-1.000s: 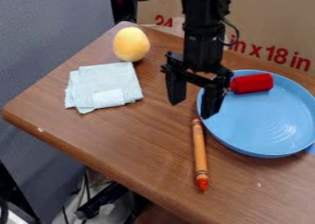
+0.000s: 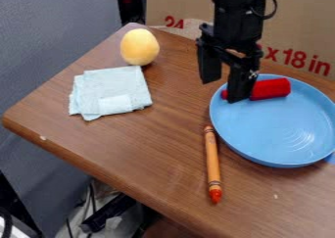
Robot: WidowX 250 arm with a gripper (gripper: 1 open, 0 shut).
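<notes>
The black gripper (image 2: pixel 224 77) reaches down from the top centre, its fingers apart, over the left rim of the blue plate (image 2: pixel 272 134). Its right finger is beside a red cylinder (image 2: pixel 269 89) lying on the plate's back part; nothing clearly shows held between the fingers. An orange crayon (image 2: pixel 213 164) with a red tip lies left of the plate. A folded pale cloth (image 2: pixel 108 90) lies on the left of the wooden table, and a yellow rounded object (image 2: pixel 139 47) sits behind it.
A cardboard box (image 2: pixel 295 31) stands along the back. The table's left edge drops to a dark area with cables. The front-left and middle of the table (image 2: pixel 131 154) are bare.
The gripper has moved back, away from the viewer, and somewhat to the right, closer to the red cylinder. The objects on the table appear unmoved.
</notes>
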